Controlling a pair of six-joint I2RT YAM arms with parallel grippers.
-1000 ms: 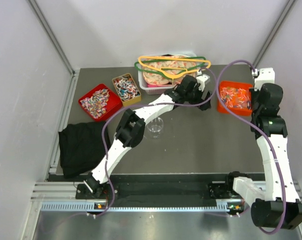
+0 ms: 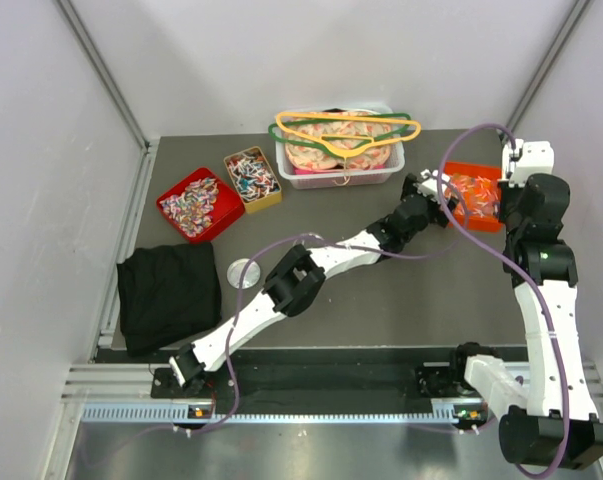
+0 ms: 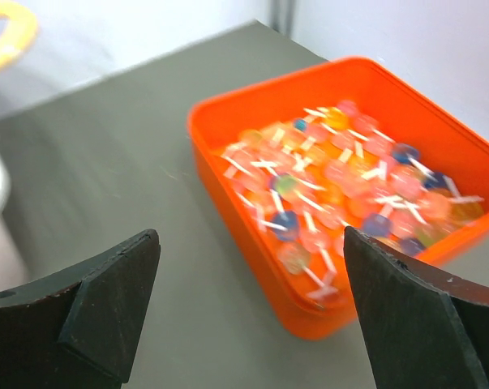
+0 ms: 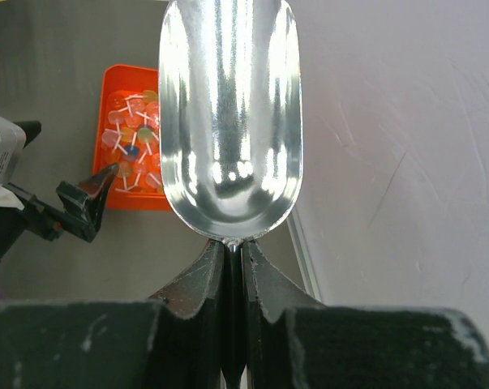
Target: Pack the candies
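Observation:
An orange bin [image 2: 476, 196] of wrapped lollipops [image 3: 325, 186] stands at the back right. My left gripper is open beside the bin's left wall, with nothing between its fingers. In the right wrist view, the left gripper's dark fingers [image 4: 86, 203] show near that bin's corner. My right gripper is shut on the black handle of a shiny metal scoop [image 4: 230, 121]; the scoop's bowl looks empty and covers part of the bin there. A red bin [image 2: 226, 208] and a yellow bin [image 2: 264, 201], both with candies, stand at the back left.
A clear tub [image 2: 343, 180] of packs, with hangers [image 2: 347, 146] on top, stands at the back. A black cloth [image 2: 169, 295] lies at the left, a round pale item [image 2: 243, 273] beside it. A clear jar is mostly hidden under my left arm. The front right table is clear.
My left arm has swung right, from near the clear tub to the orange bin's left side, uncovering the round pale item and covering the jar. The right arm has hardly moved.

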